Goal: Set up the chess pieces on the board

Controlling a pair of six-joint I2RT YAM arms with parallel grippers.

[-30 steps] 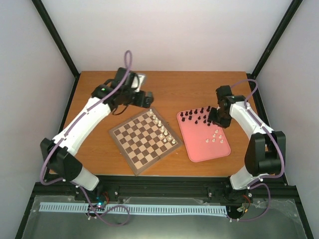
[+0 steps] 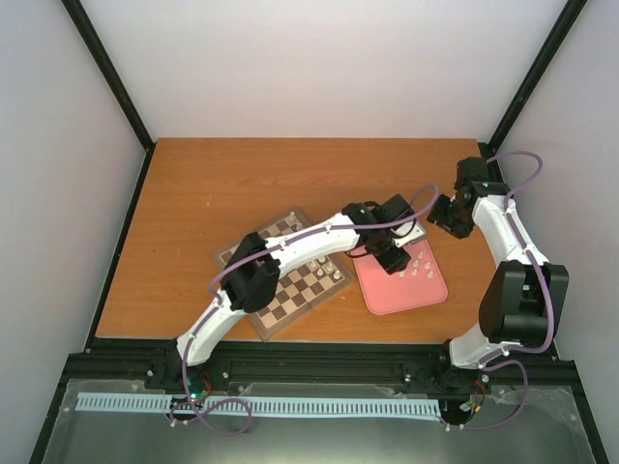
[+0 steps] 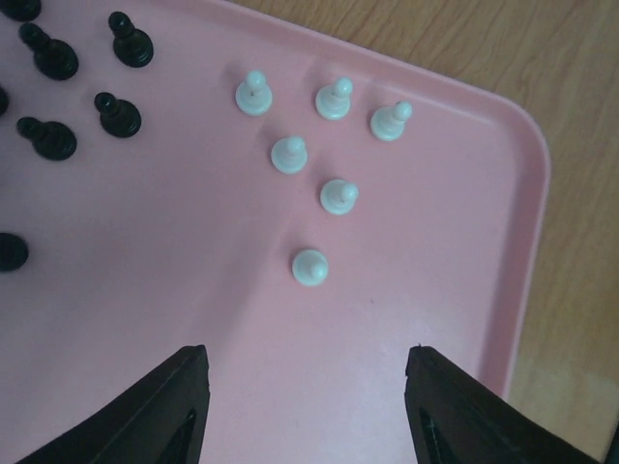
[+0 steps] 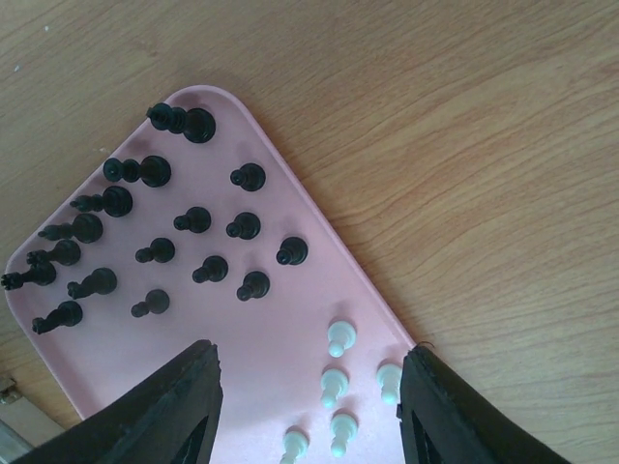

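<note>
Over the pink tray [image 2: 372,298] hangs my left gripper, its fingers wide apart and nothing between them. Several white pawns [image 3: 309,267] stand in the tray just beyond those fingertips. My right gripper is off the tray's far right side, open and empty. Several black pieces [image 4: 196,219] fill the tray's far part, large ones in a row along one edge, pawns beside them. The chessboard [image 2: 272,305] lies left of the tray, partly hidden by the left arm. A few white pieces [image 2: 335,275] stand along its right side.
The left arm [image 2: 324,242] reaches across the board and over the tray's far end. Bare wooden table [image 2: 222,179] lies behind and left of the board. The tray has a raised rim [image 3: 527,222].
My left arm has swung right from behind the board to over the tray, covering part of the board and the black pieces. The right gripper has drawn back to the right, away from the tray.
</note>
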